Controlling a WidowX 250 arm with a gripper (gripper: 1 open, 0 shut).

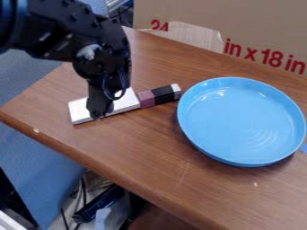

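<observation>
My black gripper (pixel 102 99) hangs at the upper left of the camera view, its tip low over a long flat object with a white section (pixel 84 110), a maroon and black section (pixel 155 98) and a light end. The fingertips overlap the white section; whether they touch it or are open or shut is unclear. A blue plate (pixel 240 121) lies to the right of this object.
The wooden table (pixel 156 180) has clear room in front of the plate and object. A cardboard box (pixel 264 31) stands at the back. Cables and items lie below the table's left edge.
</observation>
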